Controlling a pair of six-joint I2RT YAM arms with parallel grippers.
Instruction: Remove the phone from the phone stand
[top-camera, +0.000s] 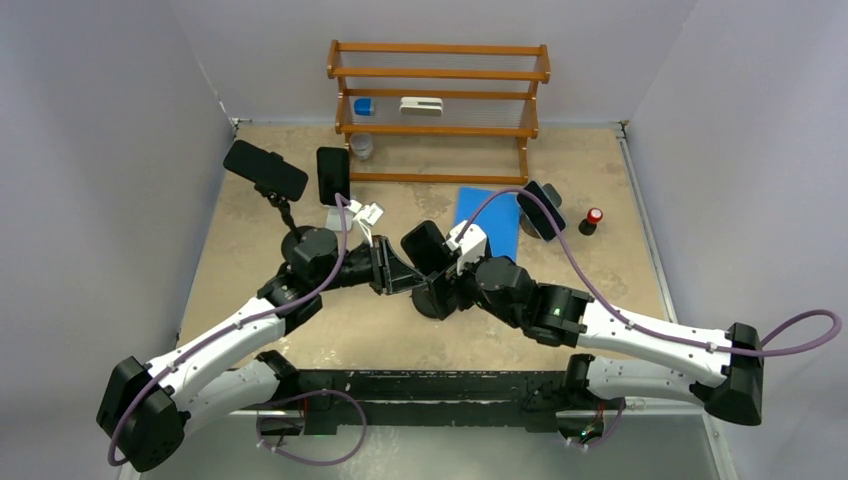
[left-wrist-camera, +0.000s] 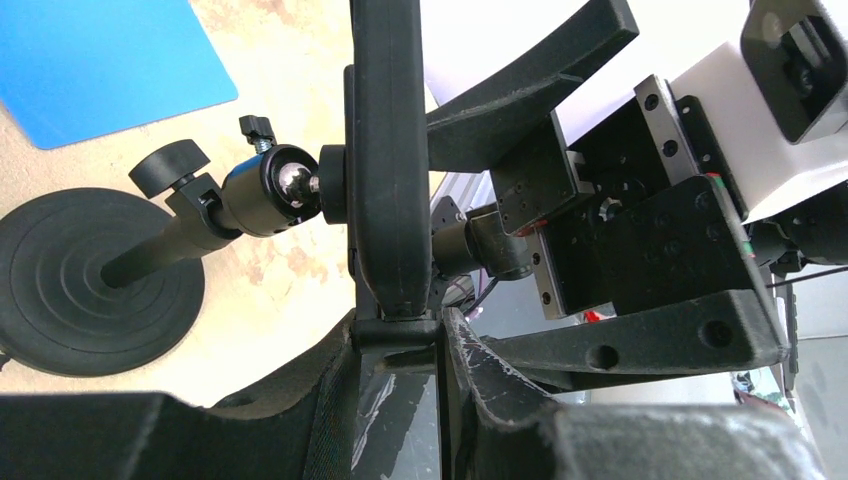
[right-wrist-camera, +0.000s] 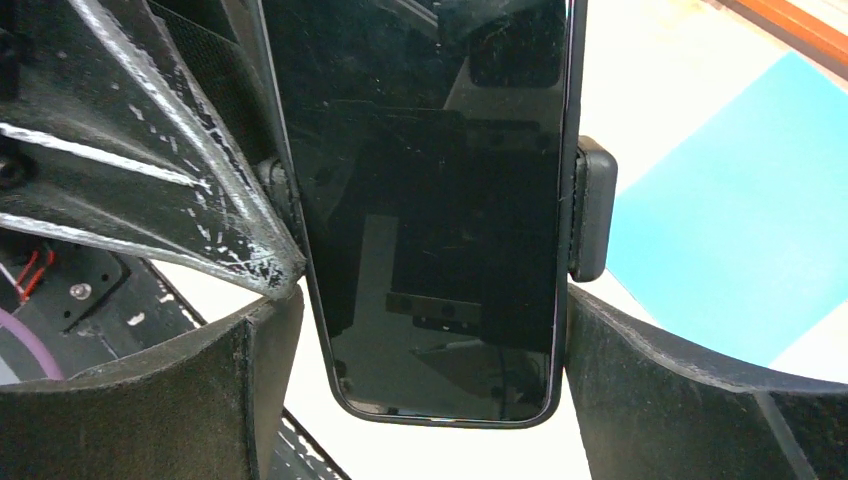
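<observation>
In the middle of the top view, a black phone (right-wrist-camera: 430, 250) sits in a round-based stand (left-wrist-camera: 70, 280) with a ball-joint mount. My left gripper (top-camera: 405, 280) reaches in from the left; in the left wrist view its fingertips (left-wrist-camera: 470, 370) meet at the lower end of the upright phone and holder. My right gripper (top-camera: 445, 275) is at the phone from the right; in the right wrist view its fingers stand either side of the phone's lower part, and the left gripper's finger touches or nearly touches the phone's left edge. Whether either grips firmly is unclear.
Other phones on stands (top-camera: 265, 170) (top-camera: 542, 210) stand left and right, with another phone (top-camera: 332, 175) at the back left. A blue mat (top-camera: 470, 200), a red-topped bottle (top-camera: 590, 220) and a wooden rack (top-camera: 437, 128) are behind. The front middle of the table is fairly clear.
</observation>
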